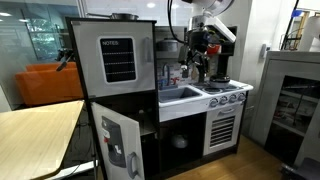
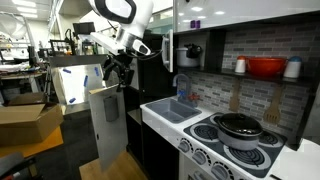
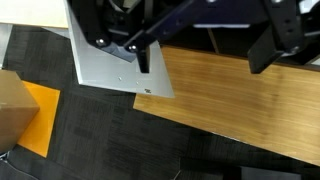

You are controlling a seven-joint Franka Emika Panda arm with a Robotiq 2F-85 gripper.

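In the wrist view my gripper stands open, its two dark fingers far apart and nothing between them. The white lower cabinet door (image 1: pixel 120 143) of the toy kitchen is swung outward, with a dark handle on its face. Its pale panel (image 3: pixel 125 75) shows in the wrist view behind the left finger. Seen from exterior view 2, the gripper (image 2: pixel 119 80) hangs close to the open door (image 2: pixel 108 125) in the picture; whether they touch I cannot tell. The upper door with the NOTES panel (image 1: pixel 118 60) looks shut.
A sink (image 2: pixel 172 108) is set into the counter, and a black lidded pot (image 2: pixel 239 130) stands on the stove. A red bowl (image 2: pixel 265 66) sits on the shelf. Cardboard boxes (image 2: pixel 30 118) lie on the far side. Wooden floor (image 3: pixel 230 115) shows clear below the gripper.
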